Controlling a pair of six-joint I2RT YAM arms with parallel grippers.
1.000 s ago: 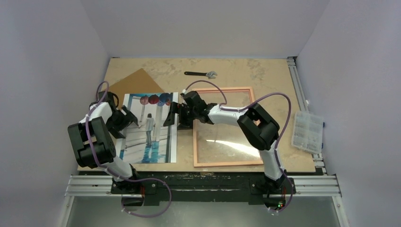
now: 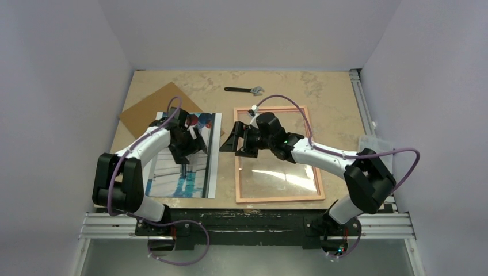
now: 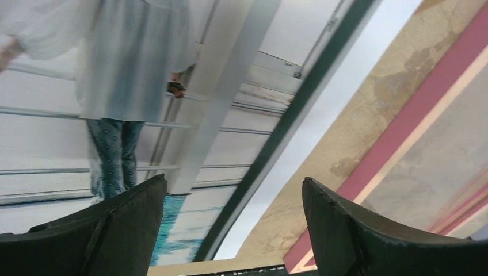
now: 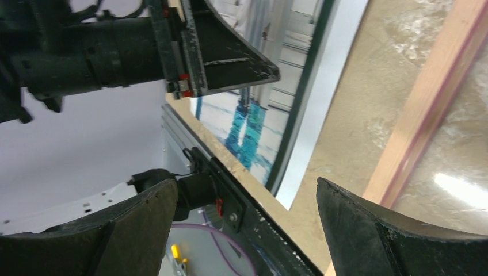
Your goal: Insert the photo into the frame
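Observation:
The photo (image 2: 183,187), a print of a figure on a white and blue walkway with a white border, lies on the left of the table. My left gripper (image 2: 194,149) hangs over its middle and hides part of the print; in the left wrist view its black fingers (image 3: 124,230) stand wide apart with nothing gripped. To the right lies the wooden frame (image 2: 281,200), with a clear, shiny area inside its rim. Open and empty, my right gripper (image 2: 237,148) is above the strip between the photo's right edge and the frame's left side.
A brown board (image 2: 154,103) lies partly under the photo at the back left. At the back sits a wrench (image 2: 244,90). My right arm partly covers a clear plastic box (image 2: 377,144) at the right edge. Bare table lies behind the frame.
Both grippers have moved right, the left one over the photo and the right one off its edge.

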